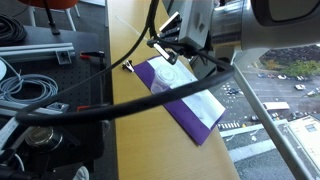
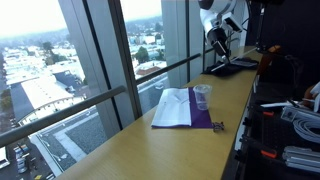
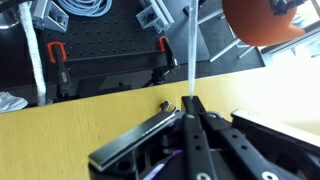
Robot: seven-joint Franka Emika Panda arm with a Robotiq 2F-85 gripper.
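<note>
In the wrist view my gripper is shut, and a thin white straw-like stick (image 3: 192,55) runs straight out from between its fingertips. From exterior view 1, the gripper (image 1: 157,42) hangs above the table, partly covered by the arm and a black cable. A clear plastic cup (image 2: 202,96) stands on a white and purple sheet (image 2: 172,112), apart from the gripper. Close by, near the table edge, lies a small dark and gold object (image 2: 218,126); it also shows in the wrist view (image 3: 167,106).
A black perforated cart (image 3: 110,50) with coiled cable (image 3: 85,5) stands beside the yellow table (image 2: 120,160). An orange seat (image 3: 255,20) is past the table's end. Windows line the far side. Much of the tabletop is bare.
</note>
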